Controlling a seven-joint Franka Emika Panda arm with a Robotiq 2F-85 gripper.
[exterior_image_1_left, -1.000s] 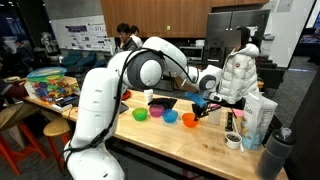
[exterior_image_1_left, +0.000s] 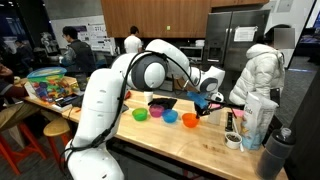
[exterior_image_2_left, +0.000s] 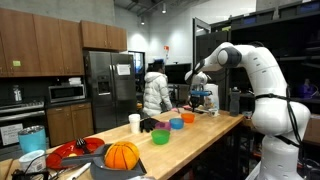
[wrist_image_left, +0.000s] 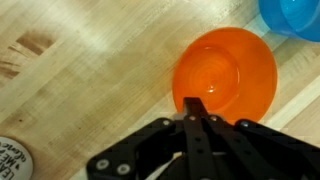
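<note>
An orange bowl (wrist_image_left: 225, 65) fills the middle right of the wrist view. My gripper is shut in front of its near side, with nothing visible between the fingers. How high the fingertips are over the bowl is hard to judge. In exterior view 1 the gripper (exterior_image_1_left: 201, 112) appears small and dark just above and to the right of the orange bowl (exterior_image_1_left: 190, 120). A blue bowl (wrist_image_left: 296, 14) lies beside the orange one at the upper right of the wrist view.
Pink (exterior_image_1_left: 156, 111) and green (exterior_image_1_left: 140, 114) bowls lie left of the blue bowl (exterior_image_1_left: 170, 116). A dark cylinder (exterior_image_1_left: 276, 153), a tall white bag (exterior_image_1_left: 257, 122) and a small cup (exterior_image_1_left: 233, 140) stand at the right. Bare wood spreads across the table's front (exterior_image_1_left: 195, 147).
The person in the white jacket has turned and leaned toward the right. My arm and the bowls look nearly the same.
</note>
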